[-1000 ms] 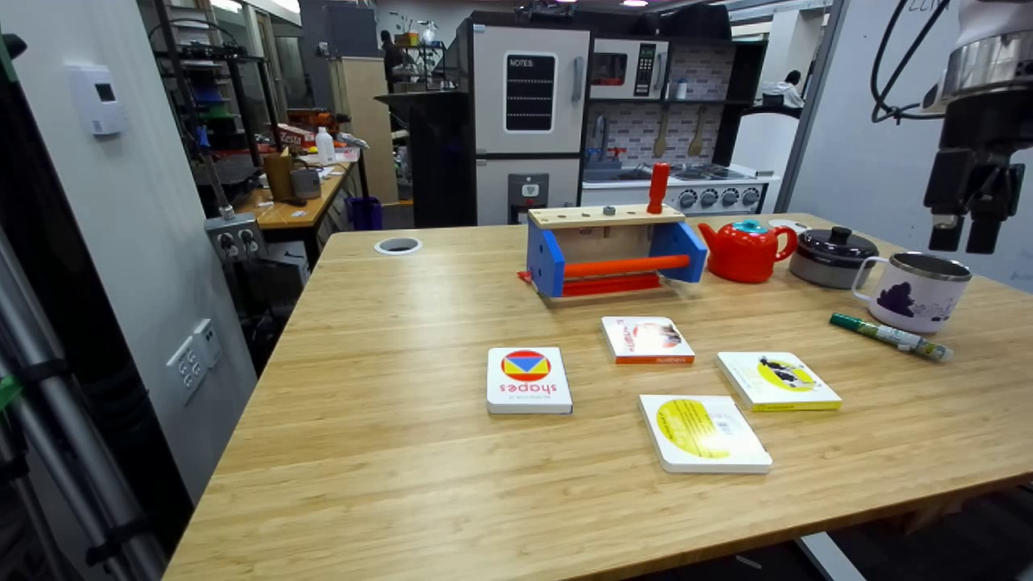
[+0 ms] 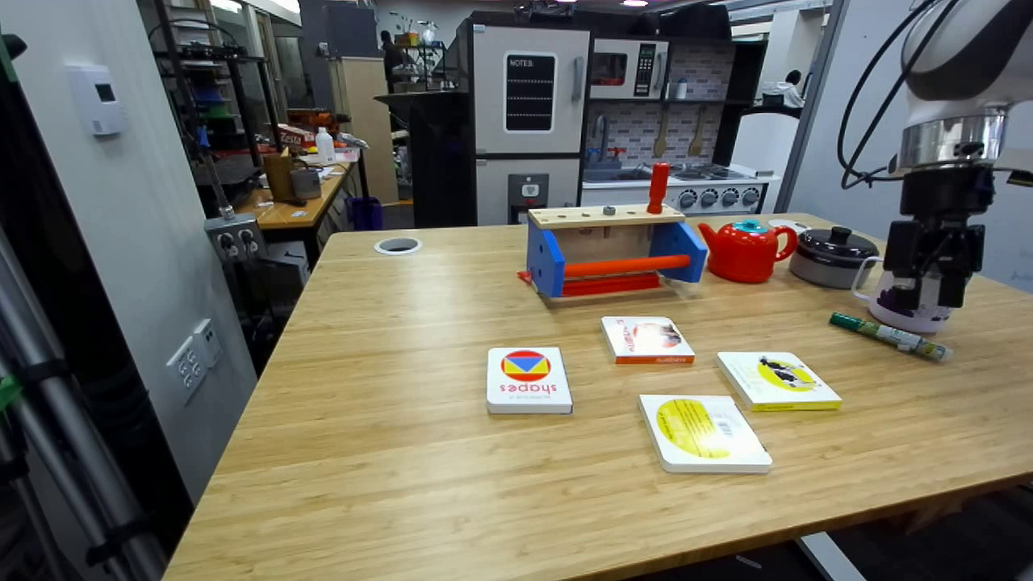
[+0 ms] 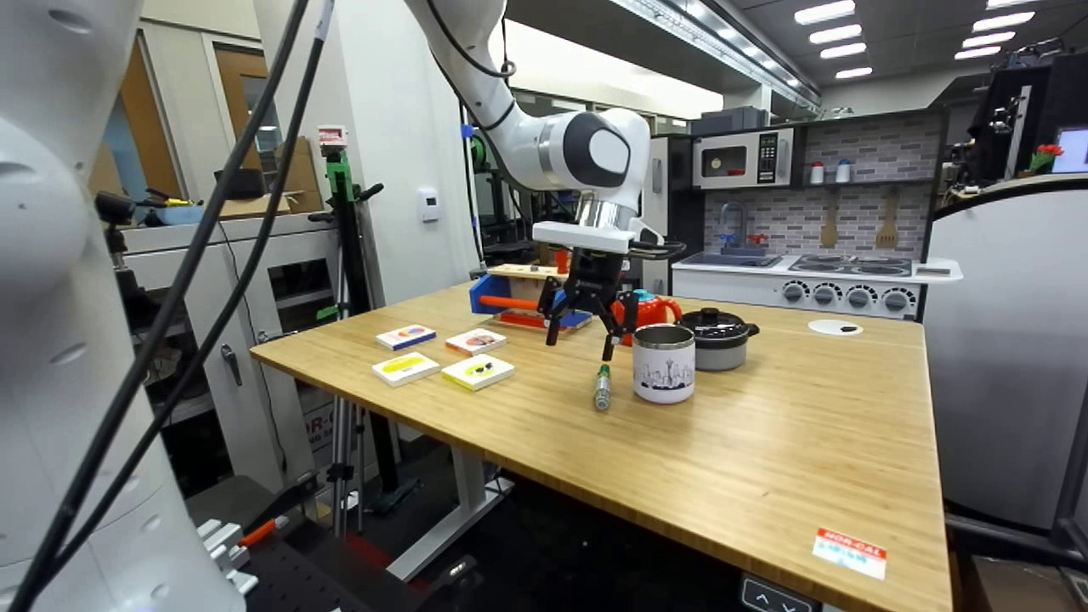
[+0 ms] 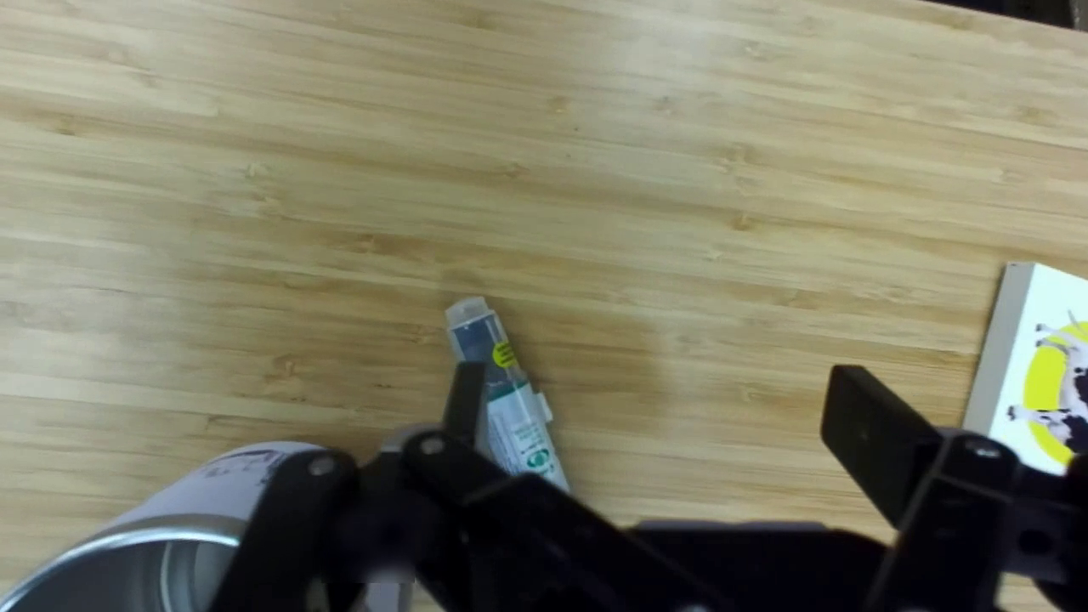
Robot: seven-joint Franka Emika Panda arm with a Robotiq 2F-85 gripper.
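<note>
My gripper [image 3: 579, 347] is open above the table, with nothing held between its fingers. In the wrist view its fingers stand wide apart, and a green-and-white marker [image 4: 520, 423] lies on the wood below, partly hidden by the left finger [image 4: 466, 403]. A white mug with a steel rim [image 3: 664, 367] stands upright beside the marker. From exterior view 1, the gripper covers part of the mug [image 2: 908, 311], while the marker [image 2: 891, 336] lies in front of it, its green end to the left.
Several small board books lie left of the marker, among them one with a cow [image 2: 780, 379] and a shapes book [image 2: 529, 379]. Behind stand a red teapot [image 2: 743, 253], a lidded grey pot [image 2: 830, 260] and a blue-sided toy bench [image 2: 545, 257]. The table's front is clear.
The gripper has come down and moved left in exterior view 1, from above the mug to in front of it. The marker, mug and books have not moved.
</note>
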